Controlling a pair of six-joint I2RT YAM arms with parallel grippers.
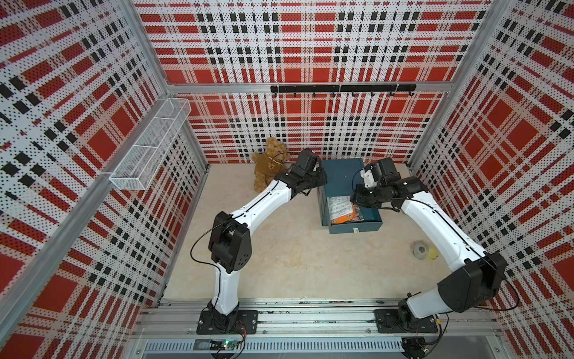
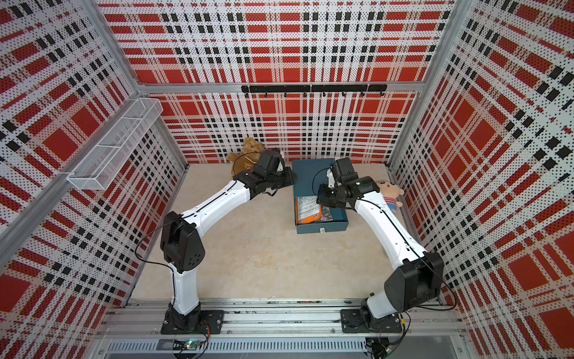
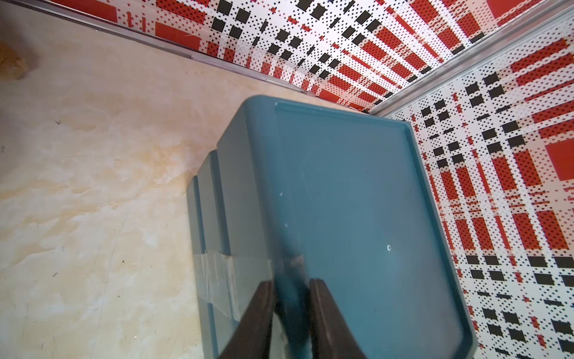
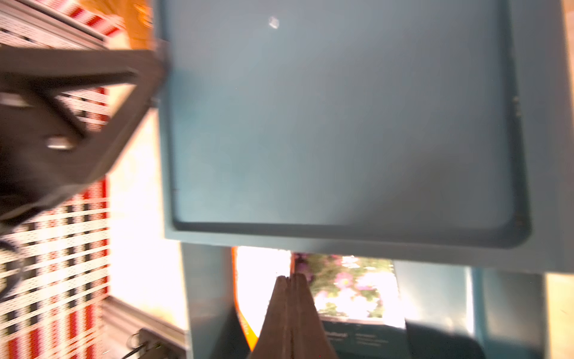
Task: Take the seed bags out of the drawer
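Observation:
The drawer (image 1: 355,228) stands pulled out from the blue cabinet (image 1: 343,170). Inside, a white bag with an orange edge (image 1: 339,208) lies at the left, beside a seed bag with a flower picture (image 4: 352,287). The right wrist view has my right gripper shut over these bags just in front of the cabinet top, with nothing showing between its fingers. My left gripper is at the cabinet's left top edge; its fingers stand apart, open, with the rounded edge visible behind the gap. Whether they touch the cabinet I cannot tell.
A brown teddy bear (image 1: 263,170) sits behind the left arm, and a pink plush toy (image 2: 389,191) is at the right wall. A grey roll (image 1: 419,249) lies at the right. The table (image 1: 287,257) in front of the drawer is clear.

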